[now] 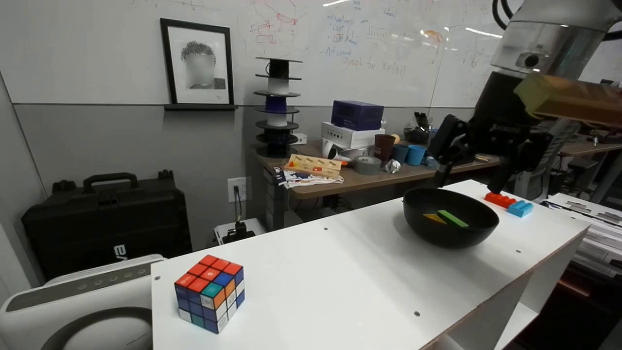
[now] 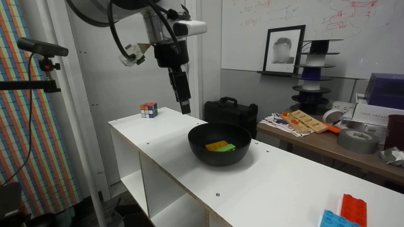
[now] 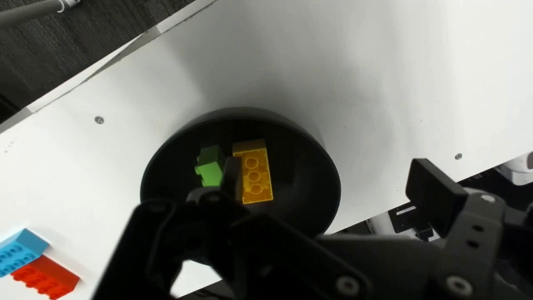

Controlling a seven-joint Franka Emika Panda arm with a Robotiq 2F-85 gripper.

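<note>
Inside the black bowl (image 2: 219,160) lie a yellow brick (image 3: 257,177) and a green brick (image 3: 212,167), side by side. My gripper (image 1: 469,181) hangs above the bowl with its fingers spread wide and nothing between them. In the wrist view one finger (image 3: 434,197) is off to the right, beyond the bowl's rim, while the other, dark and blurred, covers the bowl's near part. A red brick (image 2: 354,210) and a blue brick (image 2: 337,219) rest on the white surface, touching or nearly so, away from the bowl.
A Rubik's cube (image 1: 211,293) stands at the far end of the white tabletop (image 1: 326,280). Between it and the bowl the surface is clear. The wooden desk (image 1: 315,187) behind carries spools, boxes and cups.
</note>
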